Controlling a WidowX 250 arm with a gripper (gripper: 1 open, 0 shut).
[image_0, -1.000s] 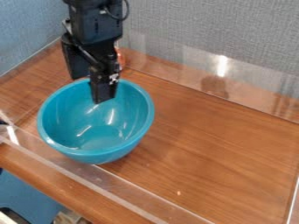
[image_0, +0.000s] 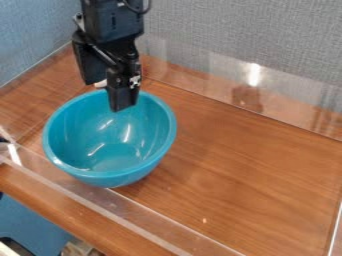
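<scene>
A turquoise bowl (image_0: 110, 150) sits on the wooden counter at the left of the camera view. My black gripper (image_0: 107, 85) hangs over the back part of the bowl, its fingers pointing down near the rim. It is open, and I see nothing held in it.
The bare wooden counter (image_0: 247, 180) is clear to the right of the bowl. Grey speckled walls (image_0: 254, 50) bound the back and left. The counter's front edge runs along the lower left, with a blue area below it.
My gripper has shifted very slightly over the bowl; the bowl stays where it was.
</scene>
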